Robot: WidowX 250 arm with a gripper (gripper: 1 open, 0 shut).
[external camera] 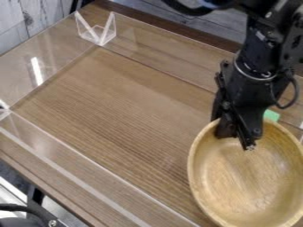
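My black gripper (233, 124) comes down from the top right to the upper left rim of a large yellow-tan bowl (246, 184), which fills the lower right of the view. The fingertips are at that rim; whether they close on it I cannot tell, as the dark finger parts overlap.
A small green object (270, 116) is partly visible behind the bowl at the right. The wooden table (106, 115) is bare across the middle and left. Clear plastic brackets (97, 27) stand at the upper left edge.
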